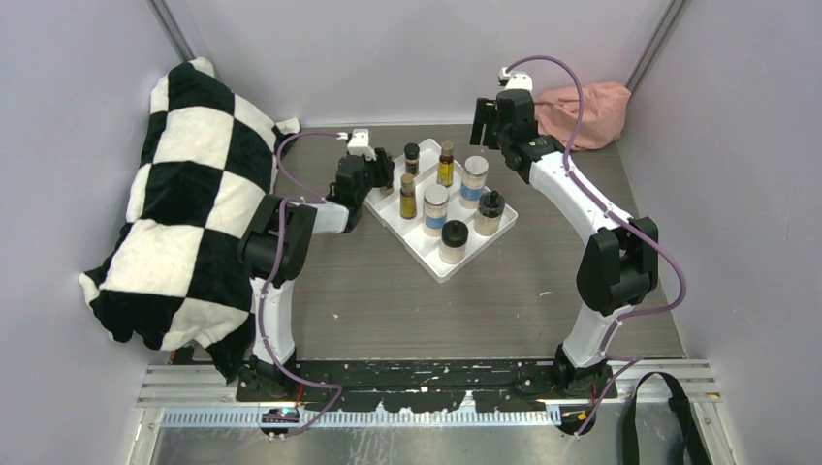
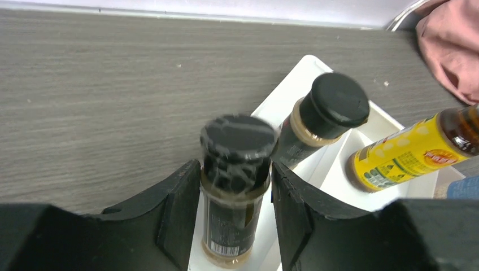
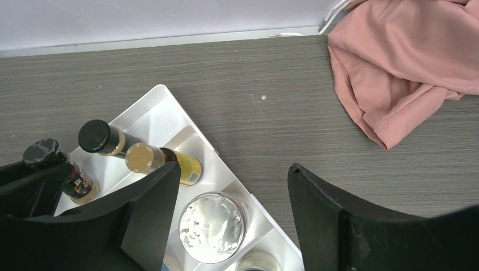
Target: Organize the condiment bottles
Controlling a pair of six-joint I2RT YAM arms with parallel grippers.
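Note:
In the left wrist view a dark-capped spice bottle (image 2: 230,223) stands in the white tray (image 1: 441,273), at its left corner. My left gripper is part open around this bottle's neck and cap, its fingers very close to either side; contact is hard to tell. A second dark-capped bottle (image 1: 412,158) and two slim amber bottles (image 1: 446,165) (image 1: 408,198) stand in the tray. Two blue-banded jars (image 1: 473,182) (image 1: 435,210) and two black-topped jars (image 1: 490,213) (image 1: 453,242) fill its right part. Beyond the tray's back right, my right gripper is open and empty.
A pink cloth (image 1: 584,114) lies at the back right, near the right arm. The checkered black-and-white cushion (image 1: 194,203) takes up the left side. Bare table (image 1: 417,320) shows in front of the tray and behind it.

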